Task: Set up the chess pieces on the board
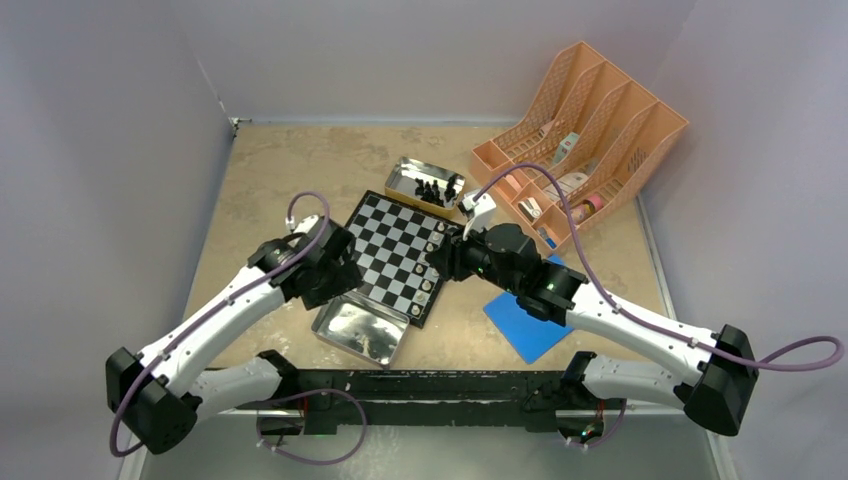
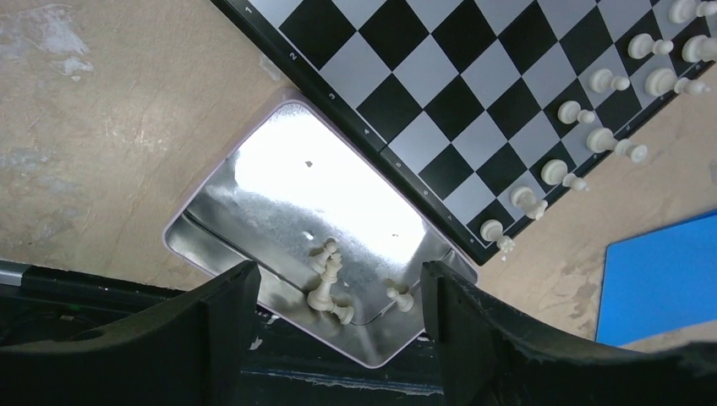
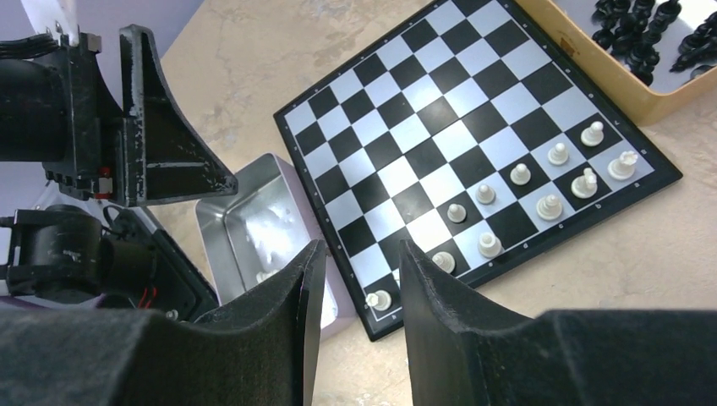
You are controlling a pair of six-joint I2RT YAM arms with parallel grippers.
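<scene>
The chessboard [image 1: 385, 245] lies flat on the table, its white pieces [image 3: 549, 207] standing along one edge in two rows. In the left wrist view a few loose white pieces [image 2: 323, 294] lie tipped over in the near metal tray [image 2: 211, 182]. Above that tray hangs my left gripper, its fingers spread apart and nothing between them. Over the white pieces' side of the board is my right gripper, open and empty. Black pieces [image 1: 434, 190] lie in the second tray [image 1: 407, 171], behind the board.
A blue sheet [image 1: 528, 318] lies to the right of the board. An orange divided organizer [image 1: 600, 110] stands at the back right. Bare table [image 1: 285, 165] shows to the left of the board.
</scene>
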